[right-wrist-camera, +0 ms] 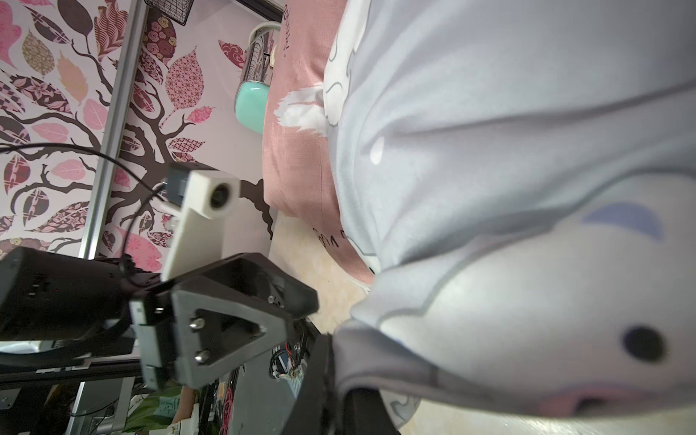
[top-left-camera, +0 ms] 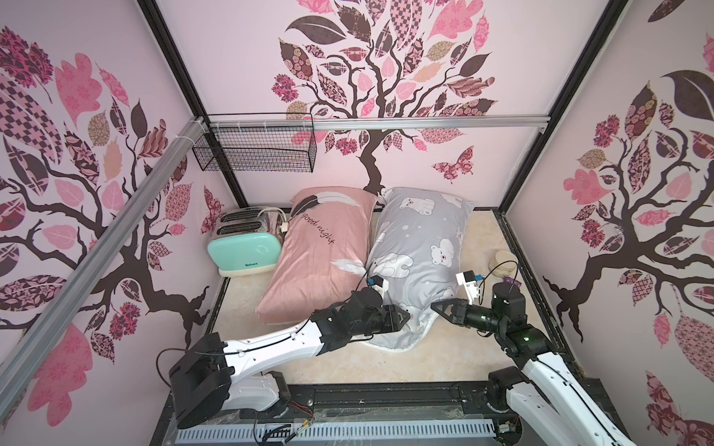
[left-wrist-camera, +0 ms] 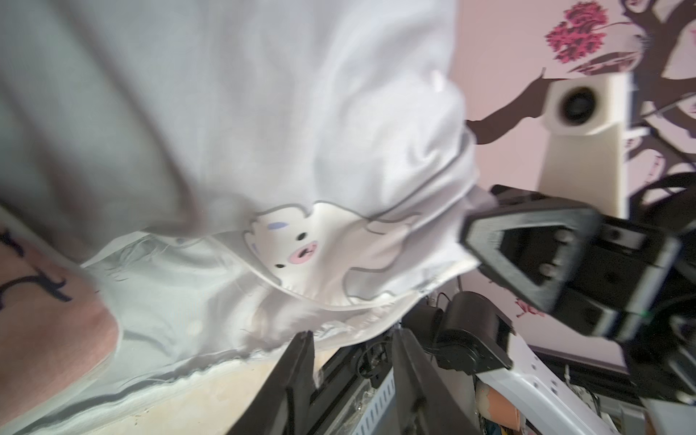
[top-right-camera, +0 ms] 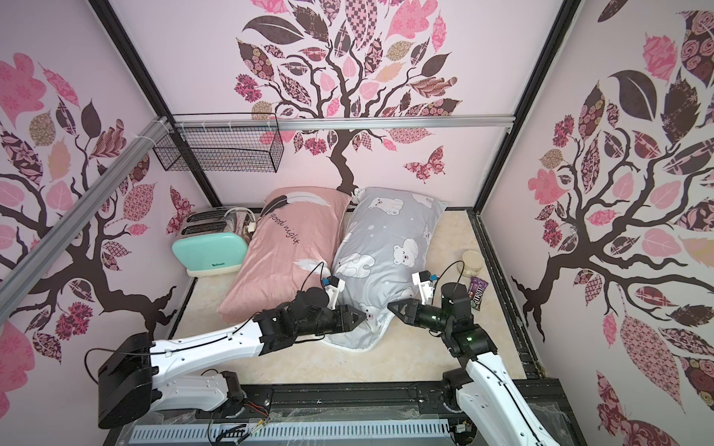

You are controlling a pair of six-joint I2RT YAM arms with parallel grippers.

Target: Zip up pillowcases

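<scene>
The grey bear-print pillowcase (top-left-camera: 424, 245) lies on the table with its open end toward the front; a white-trimmed edge (left-wrist-camera: 362, 333) runs along it in the left wrist view. My right gripper (top-left-camera: 436, 307) is shut at the right corner of that edge, with cloth reaching its fingertips. My left gripper stands part open over the front flap, its fingers (left-wrist-camera: 293, 380) apart and nothing visible between them. No zipper pull can be made out. To the left lies the pink "good night" pillowcase (top-left-camera: 319, 260), looking filled.
A mint toaster (top-left-camera: 245, 251) stands left of the pink pillow, under a wire basket (top-left-camera: 260, 148) hung on the wall. A round cream item (top-left-camera: 502, 261) and a purple packet (top-right-camera: 478, 291) lie at the right. The table front (top-left-camera: 386, 370) is bare.
</scene>
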